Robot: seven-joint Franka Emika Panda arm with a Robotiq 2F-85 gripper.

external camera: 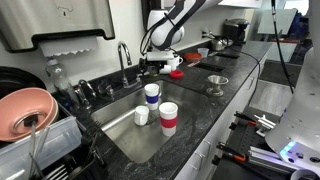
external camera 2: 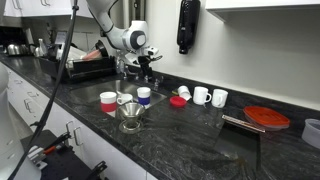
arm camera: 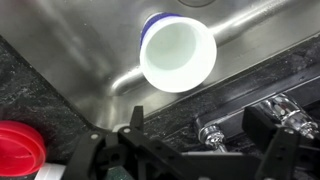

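Note:
In the wrist view my gripper stands open, its dark fingers wide apart with nothing between them. Ahead of the fingers, in or over the metal sink [arm camera: 75, 40], is a white cup [arm camera: 178, 58] with a blue-purple band, seen from above with its round mouth showing. Exterior view 1 shows this banded cup [external camera: 152, 90] at the sink's far end, a white mug [external camera: 141, 116] nearer, and a red-and-white cup [external camera: 169, 120] on the front rim side. The gripper itself can be made out in both exterior views, above the sink near the faucet.
Faucet fittings [arm camera: 212, 136] lie close to the right finger. A red bowl [external camera 2: 178, 102] and white mugs [external camera 2: 201, 95] stand toward the back wall. A metal coffee dripper sits near the counter's front edge. The dark counter [external camera 2: 200, 145] is mostly free; a black coffee maker stands at its far end.

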